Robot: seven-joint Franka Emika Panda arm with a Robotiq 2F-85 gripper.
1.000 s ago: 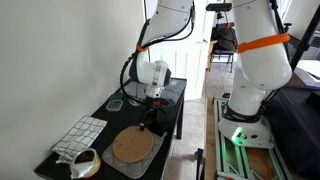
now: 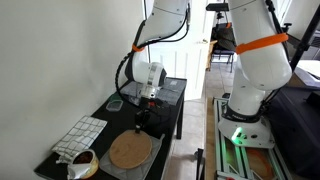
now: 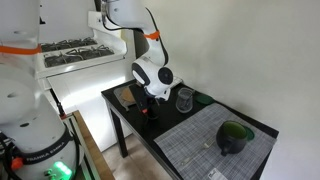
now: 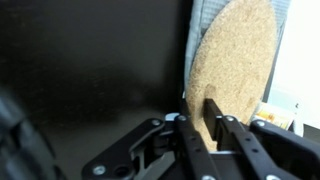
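A round cork board (image 2: 129, 150) lies on a grey mat (image 2: 157, 147) at the near end of the dark table. In exterior view 1 my gripper (image 2: 141, 129) reaches down to the board's far edge. The wrist view shows the cork board (image 4: 238, 55) running in between the fingers of my gripper, which looks shut on its rim. Part of the grey mat (image 4: 205, 14) shows beside the cork. Whether the mat is also pinched cannot be made out. Exterior view 2 has the board (image 3: 127, 97) partly behind the arm.
A checkered white mat (image 2: 80, 136) and an open tin (image 2: 84, 163) are beside the board. Exterior view 2 shows a dark green pot (image 3: 233, 136) on a grey mat (image 3: 195, 146), a clear jar (image 3: 184, 99) and a green bowl (image 3: 205, 99).
The cork board has shifted slightly toward the near left in exterior view 1, with the gripper at its edge. The arm's upper part has moved a little; the other items look unmoved.
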